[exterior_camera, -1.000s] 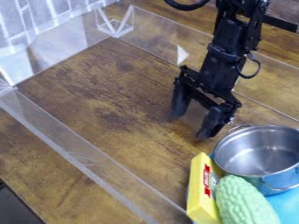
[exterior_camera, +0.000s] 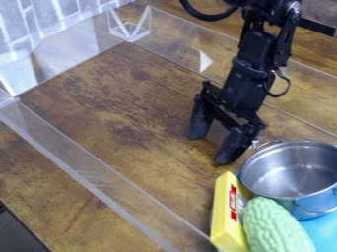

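My black gripper is low over the brown wooden board, its two dark fingers apart and pointing down to the surface, just behind and left of a silver metal pot. Nothing shows between the fingers. At the bottom right are a yellow box with a red label and a green corn-like object, both beside the pot, with a blue surface at the corner.
Clear plastic walls edge the board on the left and at the back. The left and middle of the board are free. A white tiled surface is at the top left.
The arm has shifted very slightly; the gripper stays low at the same spot. The other objects have not moved.
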